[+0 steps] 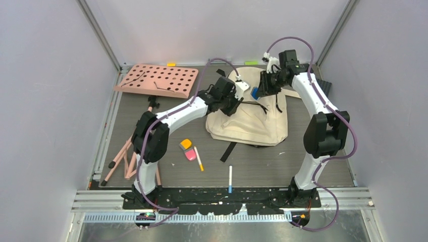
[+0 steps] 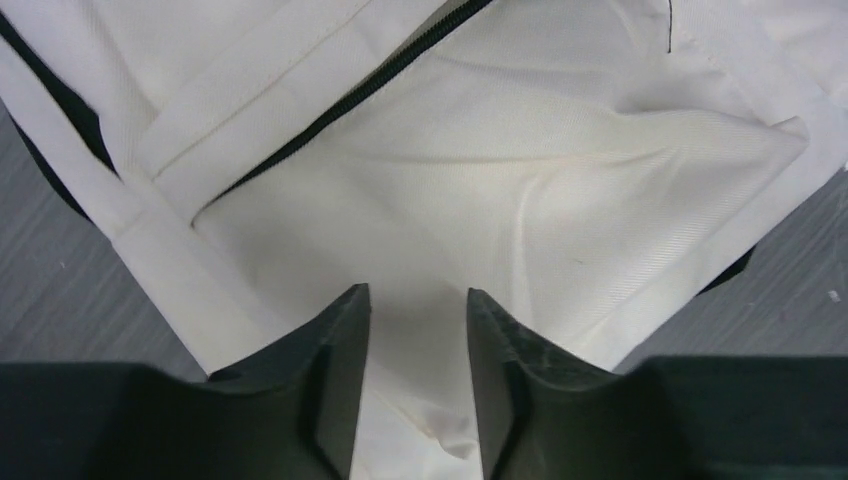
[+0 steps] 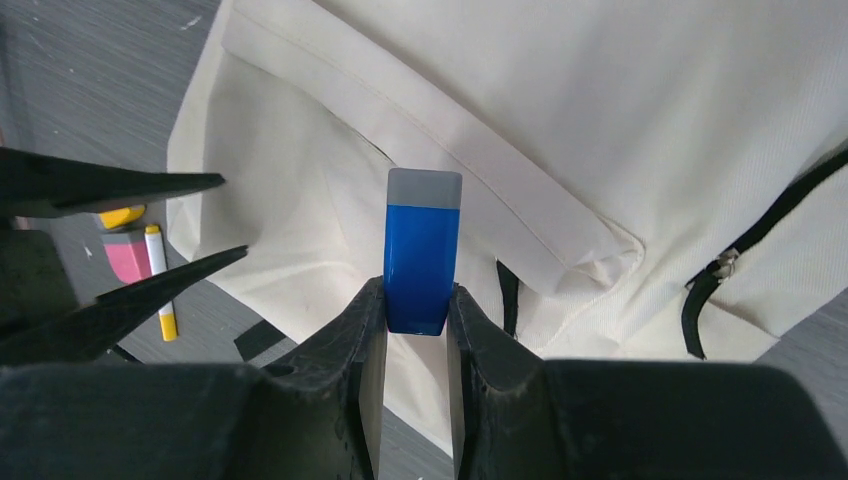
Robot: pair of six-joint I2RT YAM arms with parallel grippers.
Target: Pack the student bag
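The cream bag (image 1: 247, 126) lies flat on the table, its black-edged zip opening (image 2: 330, 115) showing in the left wrist view. A blue block with a grey end, like an eraser (image 3: 422, 255), is pinched upright in my right gripper, above the upper part of the bag. My left gripper is partly open over the bag's fabric, with no object between its fingers. Whether its tips touch the cloth cannot be told. To the left of the bag are a yellow eraser (image 1: 185, 143), a pink eraser (image 1: 190, 155) and a yellow-ended marker (image 1: 199, 159).
A blue-ended marker (image 1: 230, 179) lies by the front edge. Pink perforated panel (image 1: 160, 79) and pink frame bars (image 1: 132, 151) fill the left side. A dark object (image 1: 323, 86) sits beyond the bag on the right. Front right table is bare.
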